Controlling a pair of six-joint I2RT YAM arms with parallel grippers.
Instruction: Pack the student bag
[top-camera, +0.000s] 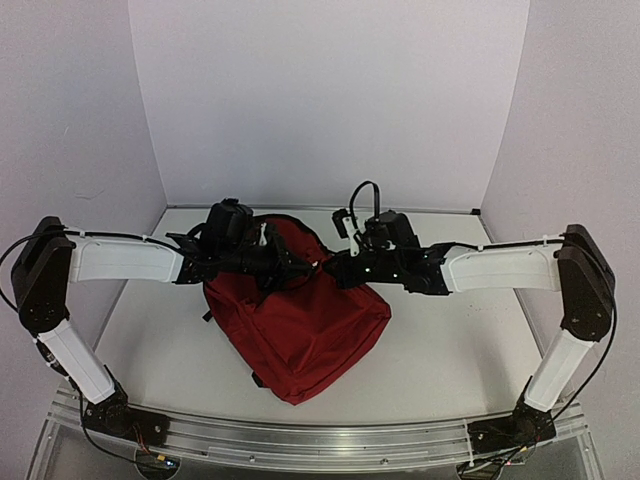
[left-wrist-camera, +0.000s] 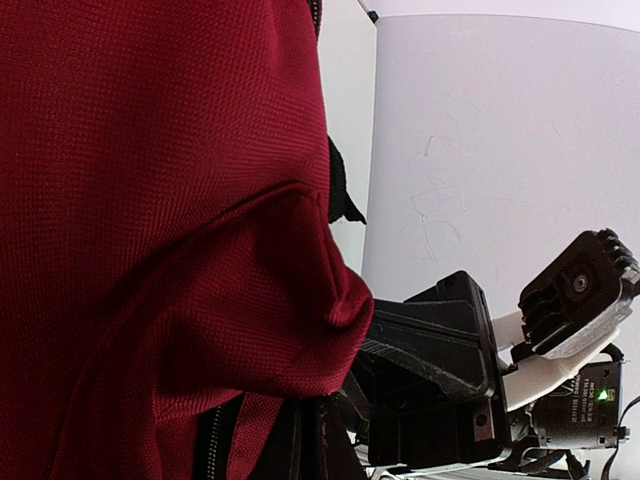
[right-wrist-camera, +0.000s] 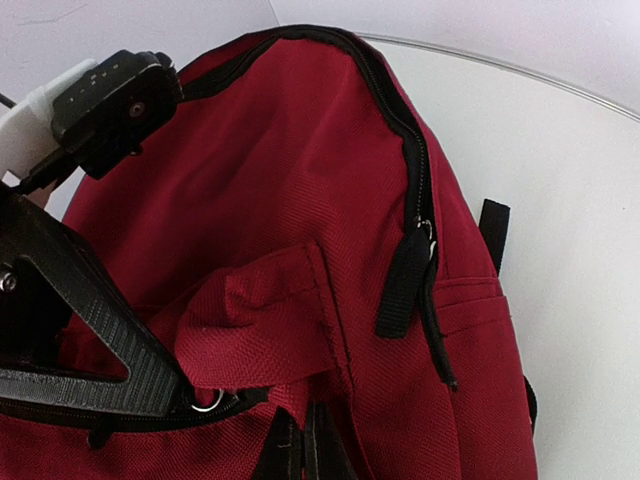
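The red student bag (top-camera: 310, 330) lies on the table, its top edge under both grippers. My left gripper (top-camera: 303, 268) is at the bag's opening; in the left wrist view its dark fingers (left-wrist-camera: 318, 440) stand close together beside a zipper and a red strip, and whether cloth is between them is hidden. From the right, my right gripper (top-camera: 335, 268) meets it. In the right wrist view a folded red flap (right-wrist-camera: 265, 330) narrows down into the right gripper's closed fingers (right-wrist-camera: 325, 445). A small metal ring (right-wrist-camera: 208, 402) shows beside the left gripper's tip.
A black zipper pull (right-wrist-camera: 403, 285) hangs on the bag's curved zipper. Black straps stick out at the bag's side. The two grippers nearly touch. White table (top-camera: 455, 350) is bare to the right, and walls close off the back and sides.
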